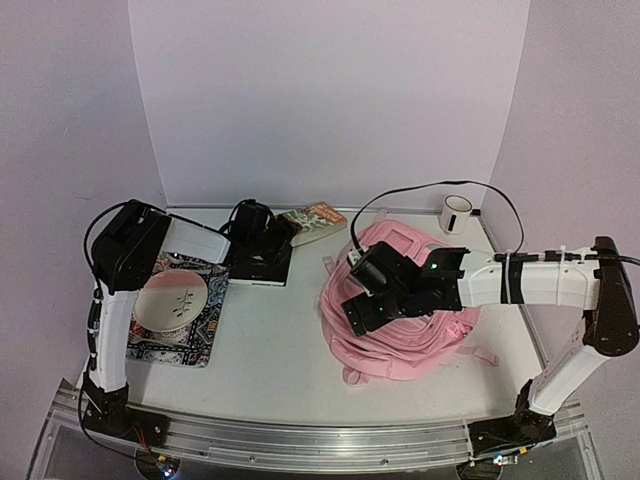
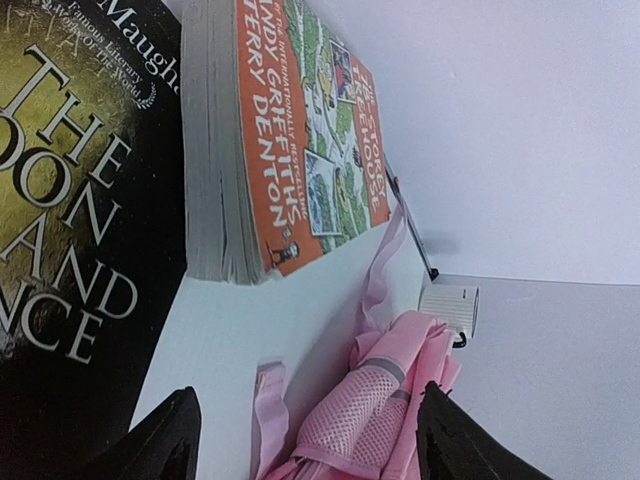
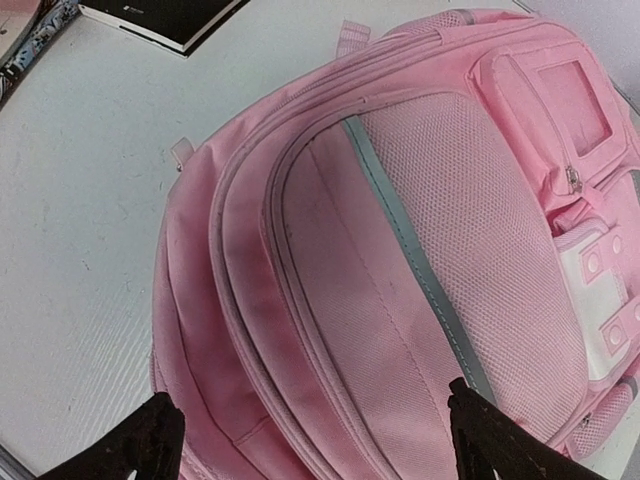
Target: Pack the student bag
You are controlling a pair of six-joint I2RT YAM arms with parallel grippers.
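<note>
The pink backpack lies on the table right of centre, its mesh front pocket and side zips facing up in the right wrist view. Over its left part hovers my right gripper, open and empty. My left gripper is above the two books at the back, fingers spread with nothing between them. A thick paperback with an orange and green cover lies beside a black book. In the top view the left arm hides much of the black book.
A patterned mat with a round plate on it lies at the left, partly under the left arm. A white mug stands at the back right. The table is clear between mat and backpack.
</note>
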